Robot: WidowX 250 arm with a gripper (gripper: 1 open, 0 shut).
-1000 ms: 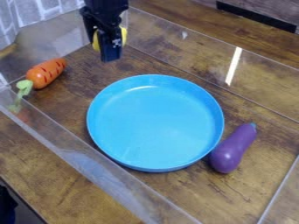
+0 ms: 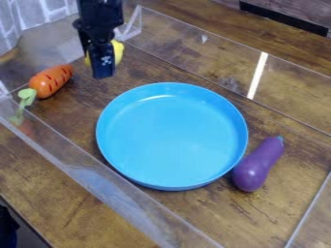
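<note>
The black gripper [image 2: 101, 60] hangs at the upper left, pointing down in front of a yellow object [image 2: 116, 48], which it partly hides; its fingers are closed on that object. A toy carrot [image 2: 50, 81] lies to the left of the gripper. A blue round plate [image 2: 171, 134] fills the middle of the table, and a purple toy eggplant [image 2: 258, 163] lies to its right.
A clear barrier [image 2: 85, 165] runs along the near left edge. The wooden table [image 2: 207, 58] is mostly bare behind the plate.
The gripper has moved down and left, carrying the yellow object with it. The carrot, plate and eggplant have not moved.
</note>
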